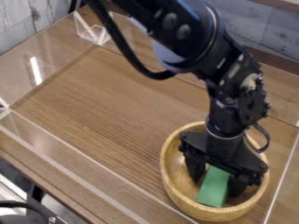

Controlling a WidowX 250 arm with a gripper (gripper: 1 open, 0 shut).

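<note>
A black robot arm reaches down from the top middle to my gripper [219,168], which is low inside a round light wooden bowl [177,183] at the lower right. My open gripper straddles a green block [212,189] lying in the bowl. Whether the fingers touch the block is hard to tell.
The wooden table [87,114] is clear across the middle and left. A clear plastic object [93,24] stands at the far top left, by the back edge. A pale wall runs along the top right.
</note>
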